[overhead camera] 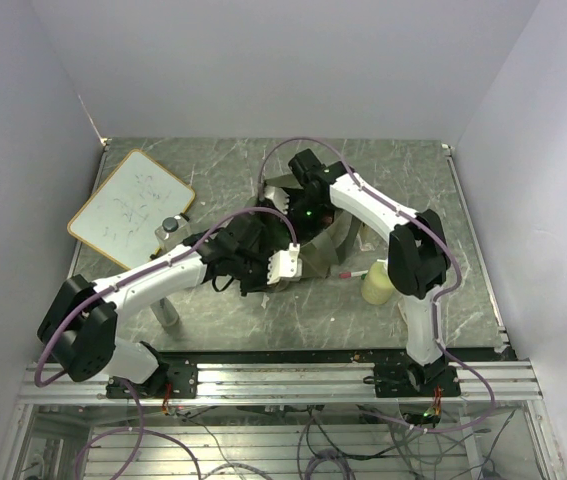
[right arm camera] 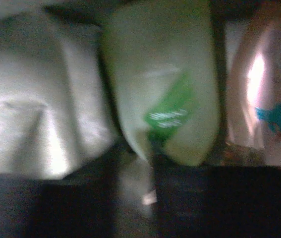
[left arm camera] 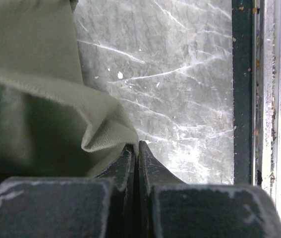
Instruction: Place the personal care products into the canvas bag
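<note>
The olive canvas bag [overhead camera: 318, 258] sits mid-table. My left gripper is shut on the bag's fabric edge [left arm camera: 105, 111] at its front. My right gripper [overhead camera: 298, 210] is over the bag's interior at the back; in the blurred right wrist view a pale green bottle [right arm camera: 160, 59] with a green label and a pink bottle [right arm camera: 271, 84] lie beside its fingers, and these are part open.
A whiteboard [overhead camera: 128, 210] lies back left. Tall bottles [overhead camera: 164, 308] stand by my left arm. A yellow container [overhead camera: 377, 285] and a small red-and-white tube [overhead camera: 353, 273] lie right of the bag. The front centre is clear.
</note>
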